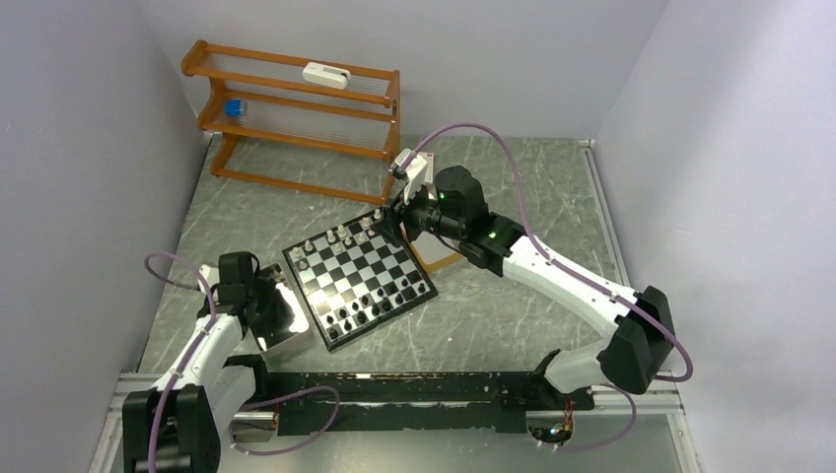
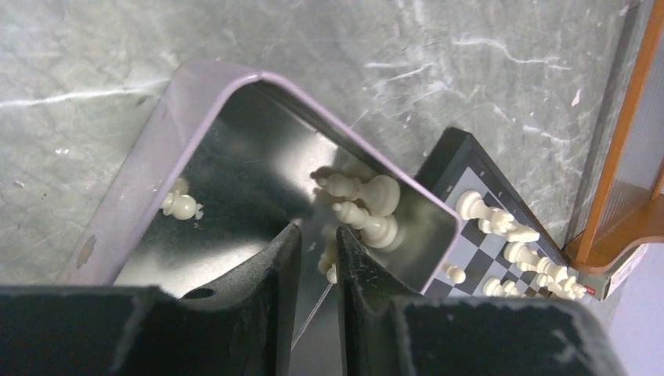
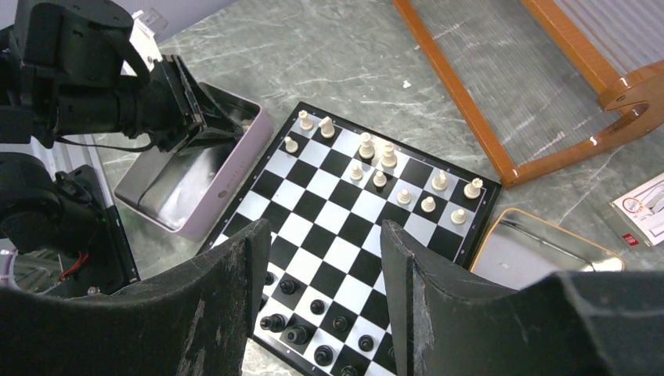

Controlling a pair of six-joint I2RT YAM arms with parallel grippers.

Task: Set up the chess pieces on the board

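The chessboard (image 1: 360,281) carries white pieces on its far side and black pieces on the near side. To its left is the lilac metal bin (image 2: 125,196), holding loose white pieces (image 2: 364,223). My left gripper is low inside the bin among these pieces, its fingers part open with a narrow gap; whether a small piece sits between the tips is unclear. My right gripper hangs over the board's far right part, fingers apart, with nothing between them.
A wooden rack (image 1: 296,177) stands at the back. A second tray (image 3: 501,251) and a boxed item (image 3: 642,204) lie right of the board, under the right arm. Bare marble shows at right.
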